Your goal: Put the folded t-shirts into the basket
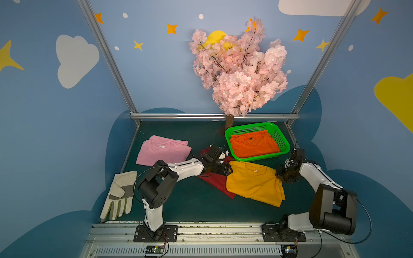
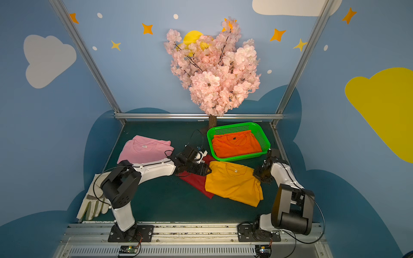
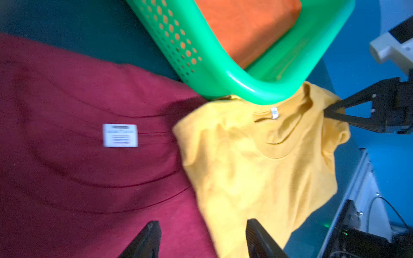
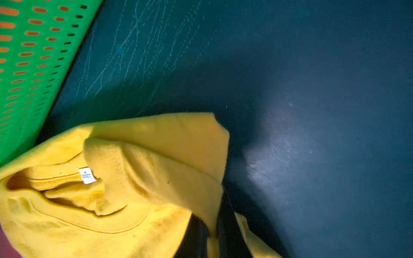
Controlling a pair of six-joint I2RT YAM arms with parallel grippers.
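A folded yellow t-shirt (image 1: 254, 182) lies in front of the basket, its left part over a dark red t-shirt (image 3: 86, 172). At its right edge my right gripper is shut, pinching a raised fold of yellow cloth. Above the yellow shirt's left edge, where it meets the red one, my left gripper stands open with nothing between its fingers. The green basket (image 1: 281, 142) holds a folded orange t-shirt (image 1: 253, 144). A folded pink t-shirt (image 1: 163, 150) rests at the far left. The left arm hides part of the red shirt.
Near the left wall lies a work glove (image 1: 118, 195). Behind the basket stands a tree with pink blossoms (image 1: 241, 77), its trunk close to the basket's back left corner. Bare table (image 1: 180, 202) shows in the front left area.
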